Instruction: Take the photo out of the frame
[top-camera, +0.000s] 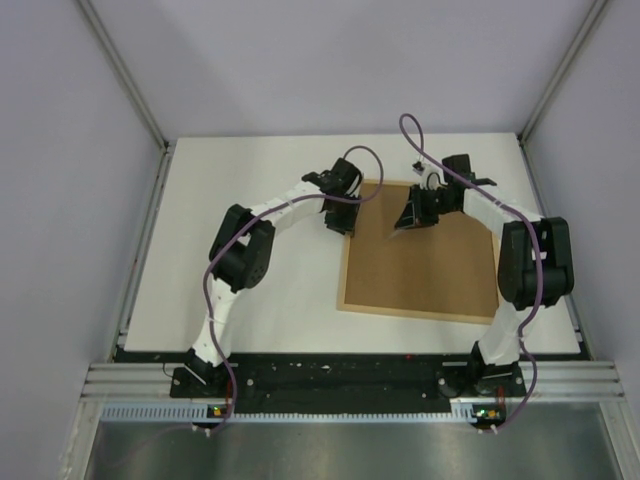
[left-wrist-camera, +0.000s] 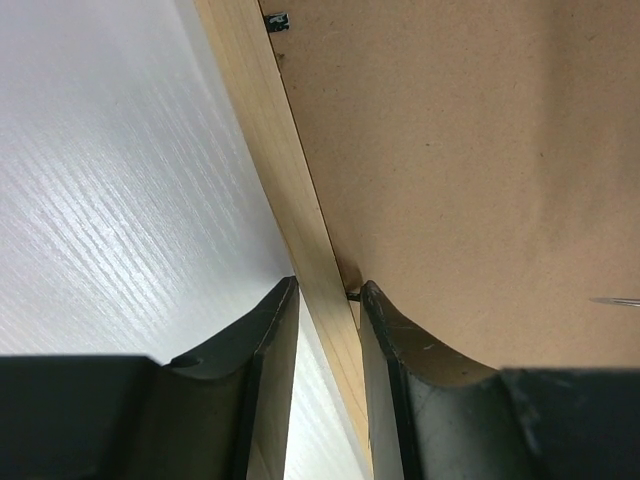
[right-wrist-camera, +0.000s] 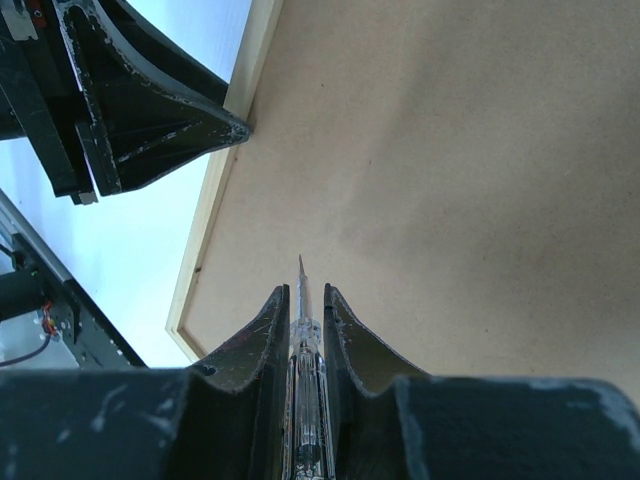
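The wooden frame (top-camera: 343, 285) lies back up on the white table, its brown backing board (top-camera: 420, 275) showing. My left gripper is at the left rail, fingertips on either side of the wood strip, part open, beside a small dark metal tab (left-wrist-camera: 353, 296). Another tab (left-wrist-camera: 276, 22) sits farther along the rail. My right gripper is shut on a slim clear-handled tool (right-wrist-camera: 305, 380) with a thin metal tip, held over the board right of the left gripper.
The left part of the white table (top-camera: 220, 170) is clear. My left gripper's body appears at upper left in the right wrist view, close to the right one. Walls border the table.
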